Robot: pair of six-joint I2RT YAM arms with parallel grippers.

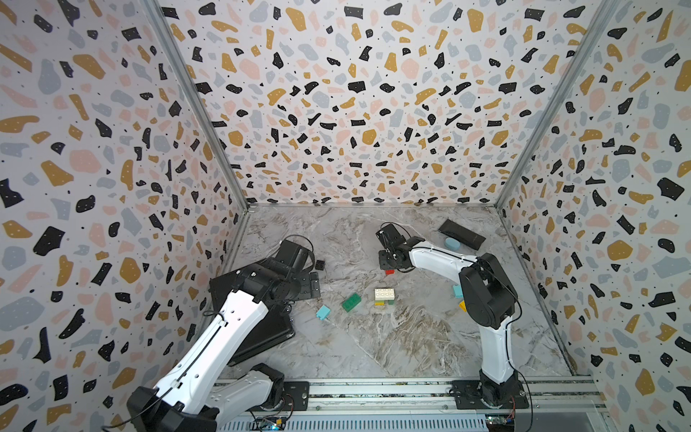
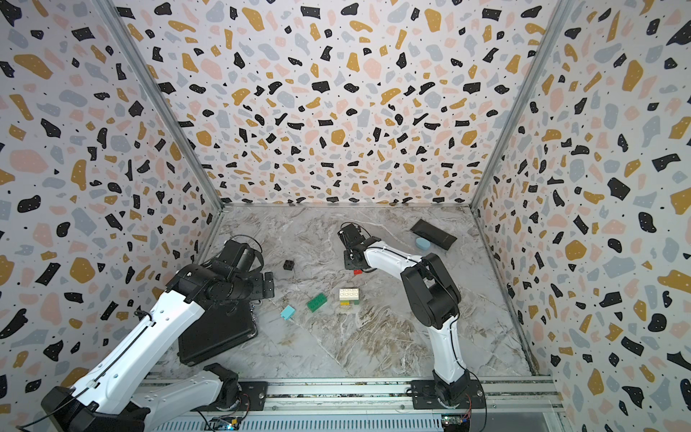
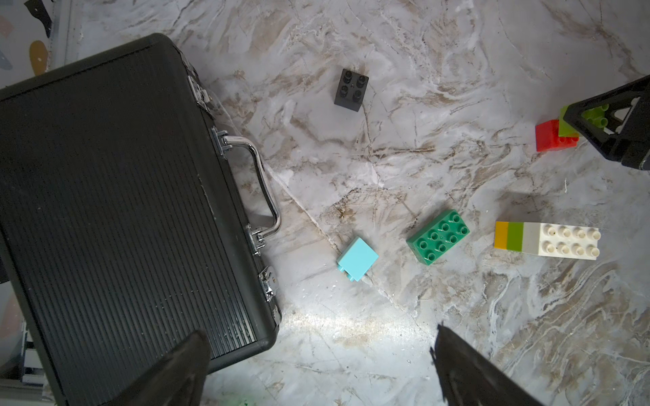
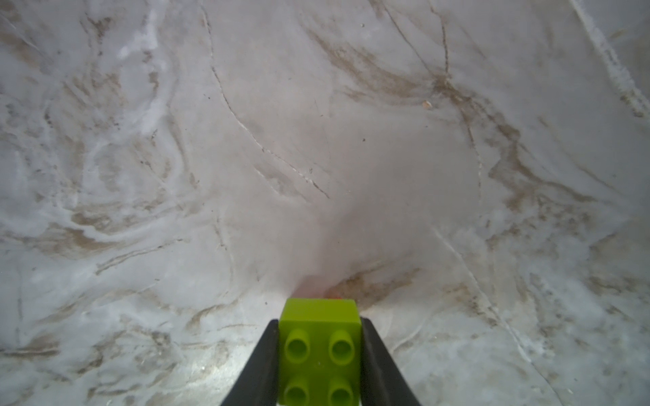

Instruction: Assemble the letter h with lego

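In the right wrist view my right gripper is shut on a lime green 2x2 brick [image 4: 320,308]. The left wrist view has this brick right above a red brick [image 3: 545,136] on the table; whether they touch is unclear. A white 2x4 brick [image 3: 568,241] rests on top of lower bricks, of which yellow and lime green sides show. Open and empty, my left gripper hovers by the case. Below it lie a dark green brick [image 3: 438,237], a light blue brick [image 3: 357,258] on its side and a black brick [image 3: 351,89].
A black case [image 3: 128,203] with a metal handle fills the left side. To the right, beside the right arm, lie a light blue piece [image 1: 457,291] and a yellow one [image 1: 463,306]. A dark slab [image 1: 461,234] sits at the back right. Bare table lies at the middle front.
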